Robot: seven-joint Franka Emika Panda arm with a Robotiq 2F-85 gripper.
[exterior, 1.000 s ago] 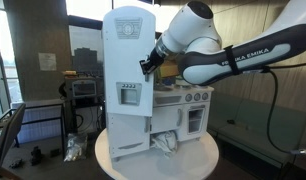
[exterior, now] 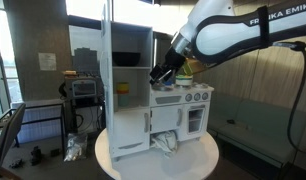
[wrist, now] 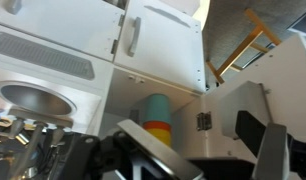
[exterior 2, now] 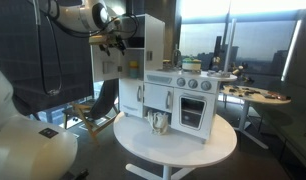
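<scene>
A white toy kitchen (exterior: 130,140) stands on a round white table, and its tall cupboard is open. A dark bowl (exterior: 98,58) sits on the upper shelf, with a small coloured container (exterior: 123,97) below. In the wrist view the container (wrist: 157,110) shows green, yellow and red bands, and the cupboard door (wrist: 255,100) stands swung out at the right beside its hinge. My gripper (exterior: 163,76) is open near the cupboard's front. A white edge (wrist: 158,150) crosses close to one finger; whether they touch, I cannot tell.
A white cloth bag (exterior 2: 159,122) rests on the round table (exterior 2: 198,152) before the lower doors. On the stove top stands a pot (exterior 2: 190,63). A wooden chair (exterior 2: 98,115) and a farther table (exterior 2: 255,96) are in the background.
The cupboard door has swung from facing the view to wide open, baring the shelves, bowl and container. My arm has shifted with it and now hangs in from the upper right.
</scene>
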